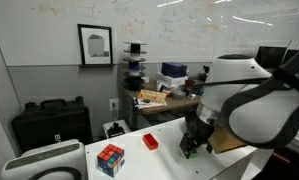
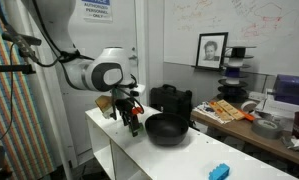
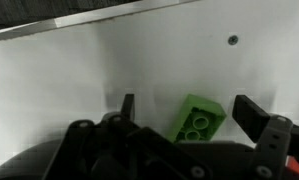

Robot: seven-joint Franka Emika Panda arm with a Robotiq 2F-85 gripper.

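Observation:
A green building block (image 3: 198,119) with round studs lies on the white table, low in the wrist view between the two open fingers. My gripper stands open over it, and a strip of bare table shows on the left side between block and finger. In exterior view 1 the gripper (image 1: 193,146) is down close to the table, partly covering the block (image 1: 192,154). The second exterior view shows the gripper (image 2: 132,124) low, left of the black pan. How far the fingertips are above the table I cannot tell.
A black pan (image 2: 167,129) sits beside the gripper. A red block (image 1: 150,141) and a Rubik's cube (image 1: 111,160) are on the table, with a white appliance (image 1: 46,163) near its front. A blue block (image 2: 220,172) lies in front of the pan. The table's edge (image 3: 89,16) runs close to the gripper.

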